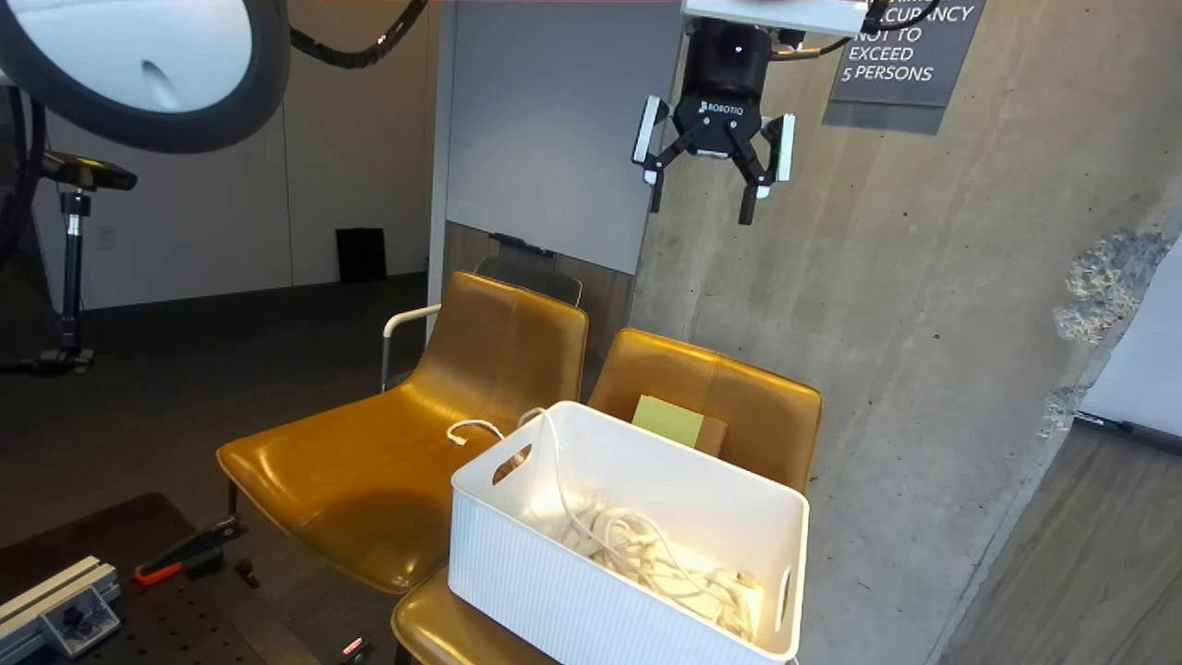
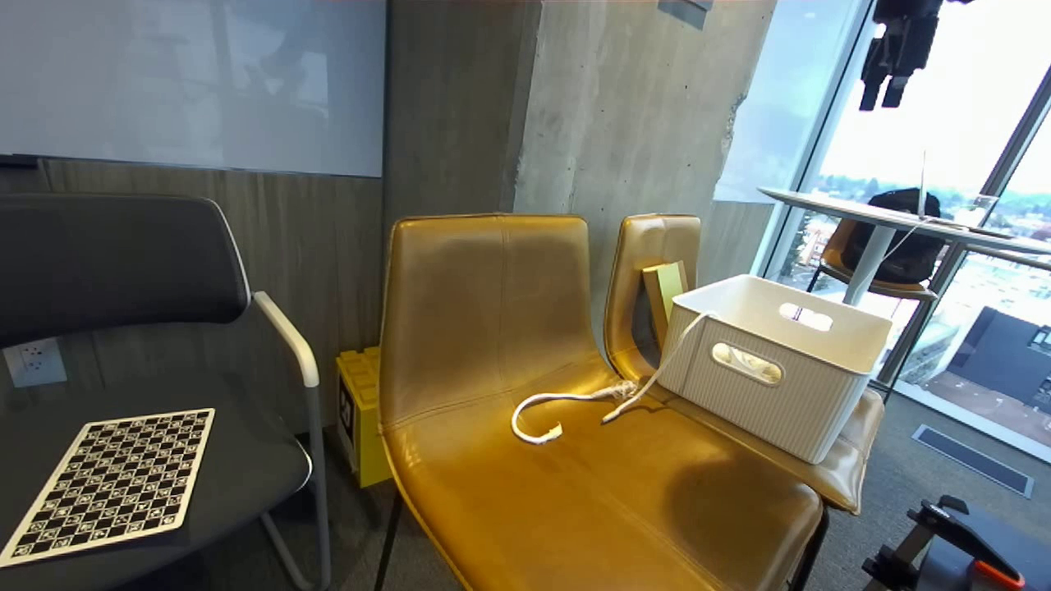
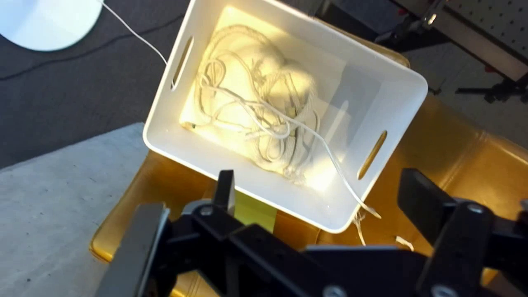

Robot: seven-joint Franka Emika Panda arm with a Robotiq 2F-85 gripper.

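My gripper (image 1: pixel 701 211) hangs open, high above a white ribbed bin (image 1: pixel 576 593), with nothing between its fingers. In exterior view 2 the gripper (image 2: pixel 879 103) shows at the top right. Inside the bin, in the wrist view, lies a tangled heap of white rope (image 3: pixel 267 111). One length of it runs over the bin's rim. Its loose end (image 2: pixel 537 437) rests on the seat of the neighbouring tan chair (image 2: pixel 493 305).
The bin stands on a second tan chair (image 1: pixel 709 377), with a green and brown block (image 1: pixel 668 421) behind it. A dark chair with a checkered board (image 2: pixel 113 483) is at the left of exterior view 2. A round table (image 2: pixel 867 205) stands near the window.
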